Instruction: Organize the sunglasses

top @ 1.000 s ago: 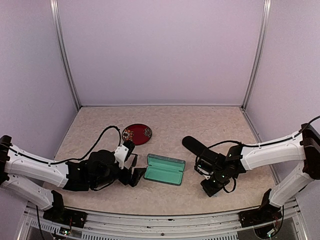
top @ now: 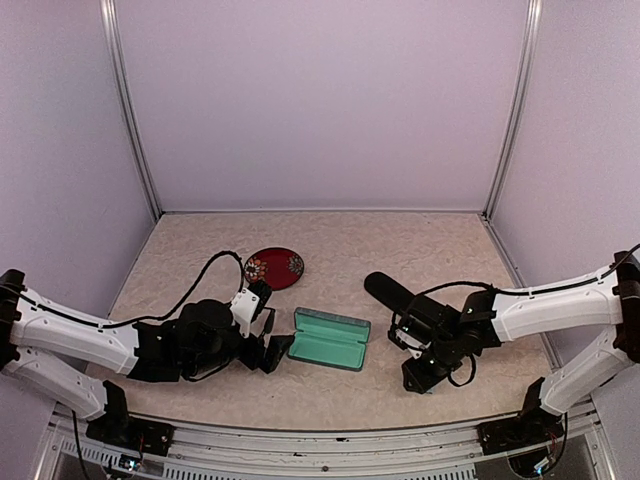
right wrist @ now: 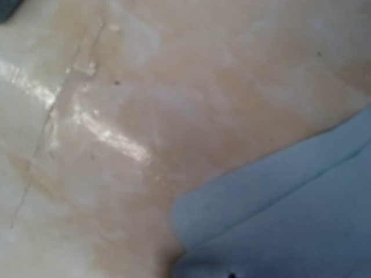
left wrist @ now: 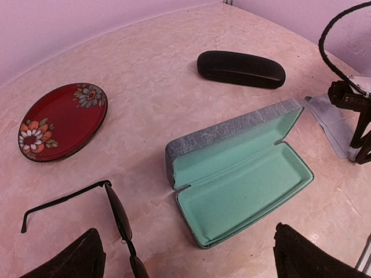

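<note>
In the left wrist view, dark sunglasses (left wrist: 120,217) with one temple unfolded lie left of the open glasses case (left wrist: 243,188), whose teal inside is empty. My left gripper (top: 270,353) stands open beside the case on its left, with nothing between its fingers. A grey-blue cloth (left wrist: 334,124) lies flat on the table to the right of the case. Low over it is my right gripper (top: 417,380), open, hiding most of the cloth from above. The right wrist view has the cloth (right wrist: 290,214) close up at its lower right, beside bare tabletop.
A closed black case (left wrist: 240,68) lies behind the open one, near the right arm. Toward the back left is a red flowered plate (top: 274,267). The rear of the table (top: 340,235) is otherwise clear.
About a second ago my right gripper stood slightly farther back and left. Now it is nearer the front, covering the cloth. The left arm has stayed still.
</note>
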